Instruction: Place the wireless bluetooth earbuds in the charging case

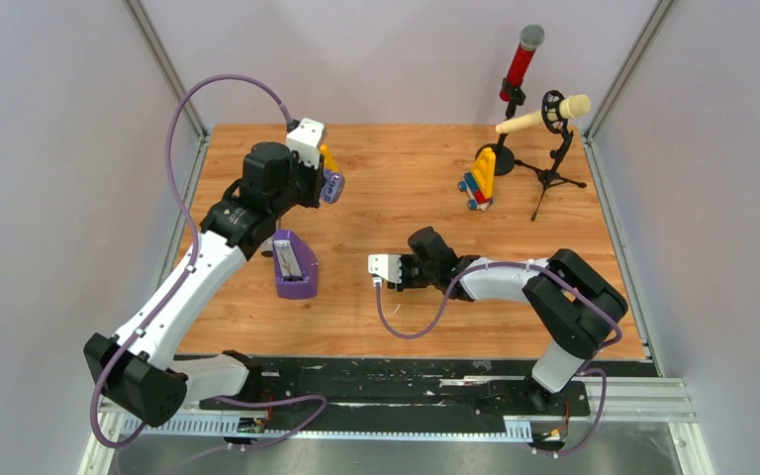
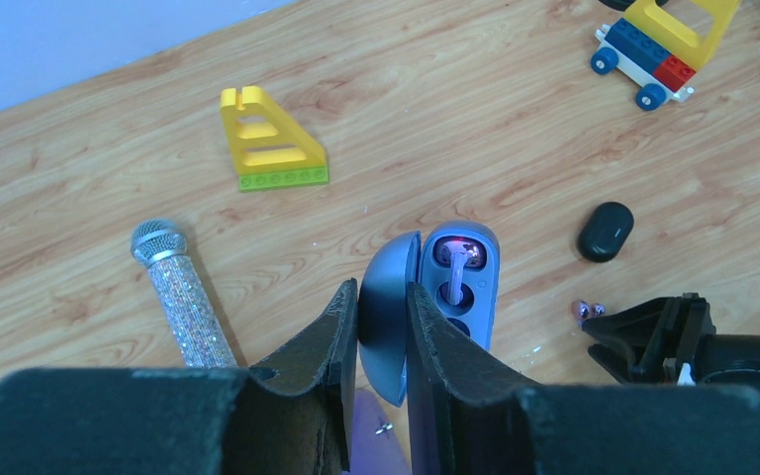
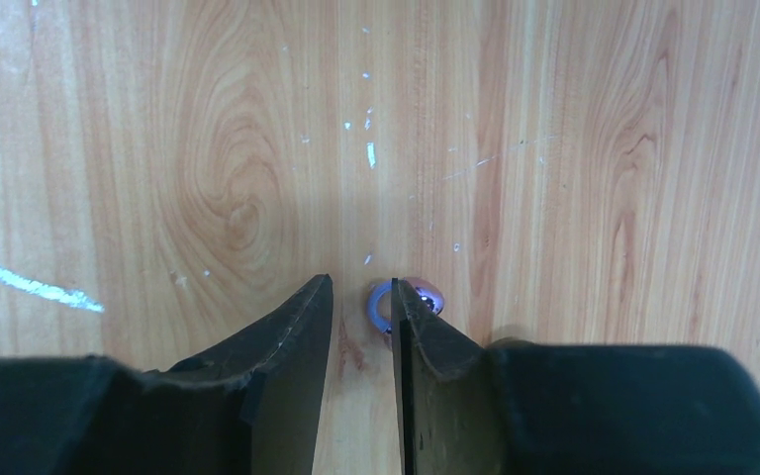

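My left gripper is shut on the lid side of the blue-purple charging case (image 2: 489,272), holding it raised with the lid open. One shiny purple earbud (image 2: 458,259) is in the case's upper part; the lower part is partly behind a finger. Low over the table, my right gripper stands open. Another purple earbud (image 3: 427,295) lies on the wood by its right finger, which partly covers it; a bit of it shows between the fingers. In the left wrist view this earbud (image 2: 586,311) lies just beyond the right fingertips.
A black oval object (image 2: 606,232) is near the right gripper. Around the left arm are a silver microphone (image 2: 183,297), a yellow-green block piece (image 2: 275,148) and a purple stand (image 1: 295,277). A toy car (image 1: 475,190) and microphone stands (image 1: 546,176) are at back right.
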